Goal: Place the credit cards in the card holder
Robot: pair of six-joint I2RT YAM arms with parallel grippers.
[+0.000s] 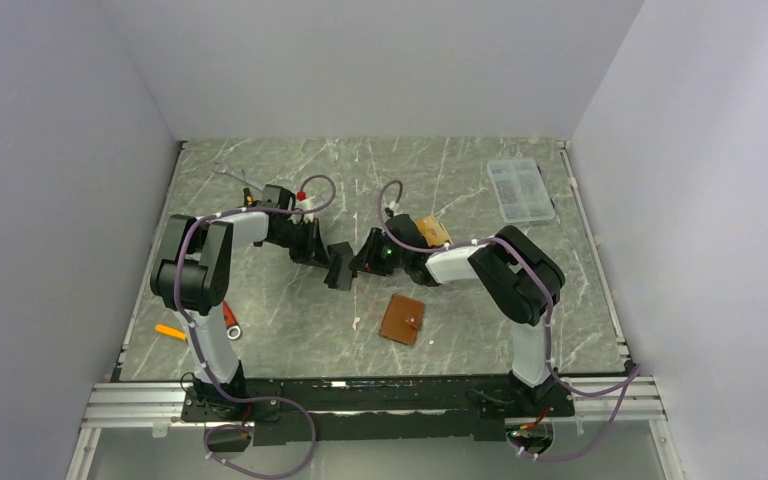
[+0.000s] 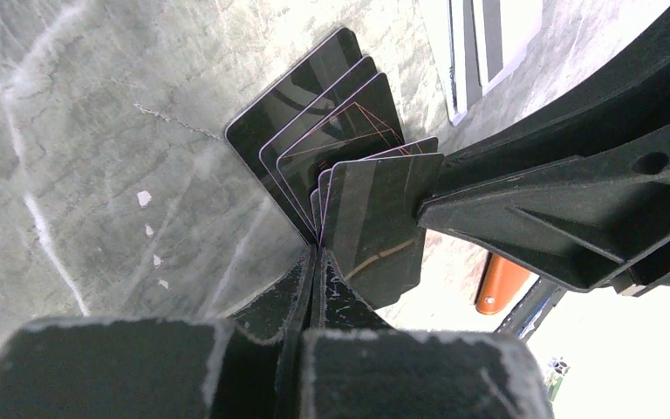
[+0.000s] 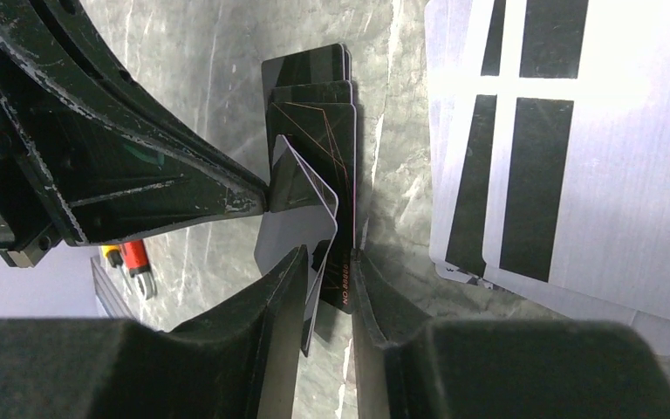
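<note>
Several black cards (image 2: 301,96) lie fanned on the table between my two grippers. The upper cards (image 3: 301,223) of the pile are tilted up, with their edges raised, in the right wrist view. My left gripper is shut at the pile's edge; whether a card edge is caught in it cannot be told. Around the tilted edges, my right gripper stands part open, with a gap between its fingers. The brown card holder (image 1: 401,319) lies flat on the table, in front of the right gripper and clear of both.
Pale cards with dark stripes (image 3: 532,175) lie beside the black pile in the right wrist view. A clear plastic box (image 1: 521,190) sits at the back right. Orange-handled tools (image 1: 230,318) lie at the left. The table around the holder is free.
</note>
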